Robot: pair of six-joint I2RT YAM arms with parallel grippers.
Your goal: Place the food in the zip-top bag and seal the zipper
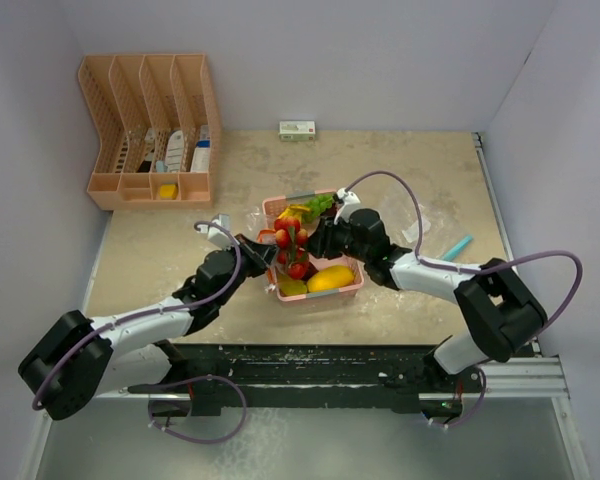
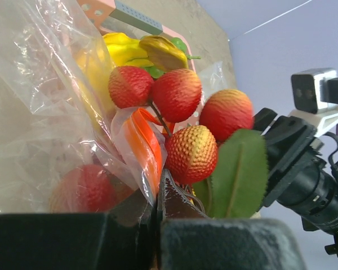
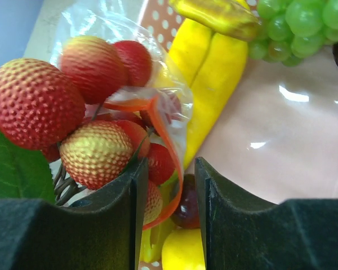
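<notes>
The clear zip top bag point(image 2: 39, 84) has an orange zipper edge point(image 2: 145, 143). My left gripper is shut on the bag's edge, where film and orange strip run into its fingertips. A bunch of red lychee-like fruit point(image 2: 177, 94) with a green leaf point(image 2: 239, 171) lies at the bag's mouth, several fruits outside the film. More red fruit point(image 2: 85, 188) shows through the plastic. My right gripper stands open by the bunch; in its view the orange rim point(image 3: 172, 140) passes between the fingertips. Whether they touch it, I cannot tell.
Underneath is a pink basket point(image 1: 362, 275) holding yellow fruit point(image 1: 330, 278), a yellow pepper-like item point(image 3: 214, 84) and green grapes point(image 3: 304, 25). A divided rack point(image 1: 145, 105) stands back left. A blue stick point(image 1: 458, 247) lies at right.
</notes>
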